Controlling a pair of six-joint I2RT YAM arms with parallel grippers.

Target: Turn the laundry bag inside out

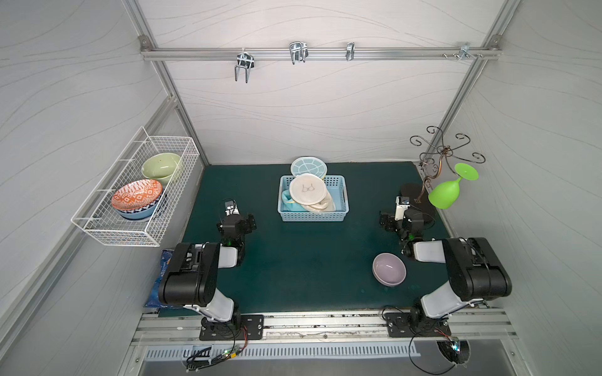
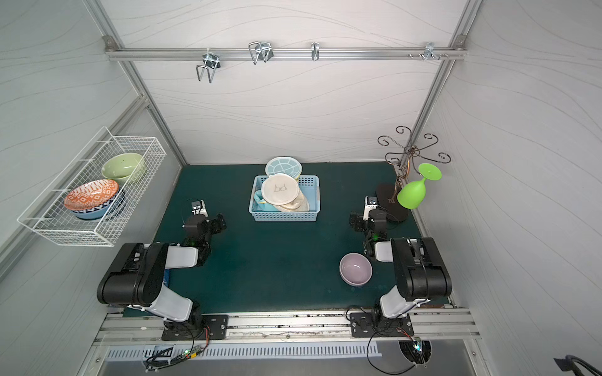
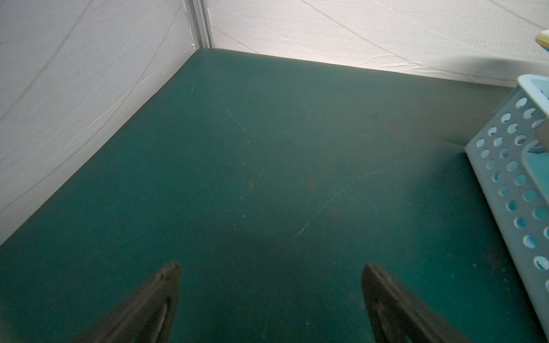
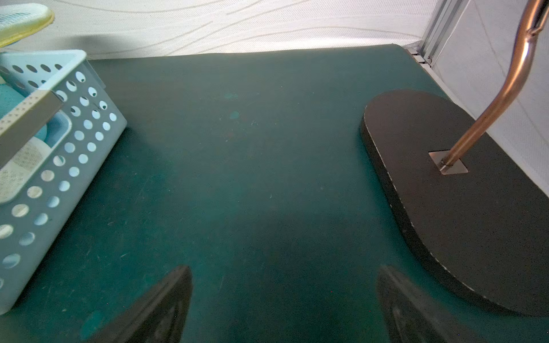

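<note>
Two round-ended mesh bags lie in and against the blue basket [image 1: 313, 216] at the back middle of the table. The cream laundry bag [image 1: 307, 189] rests on top of its contents, its round end facing up. A light blue one [image 1: 308, 166] leans at the basket's back edge. My left gripper stands open over bare table, left of the basket, nothing between its fingers. To the basket's right, my right gripper is likewise open and empty. Neither gripper touches a bag. How the bags' lower parts are folded inside the basket is hidden.
A pink bowl [image 1: 388, 269] sits at the front right. The dark stand base [image 4: 457, 200] with a copper stem, holding a green goblet [image 1: 444, 193], is by my right gripper. A wire rack [image 1: 114, 235] with bowls hangs at left. The table's middle is clear.
</note>
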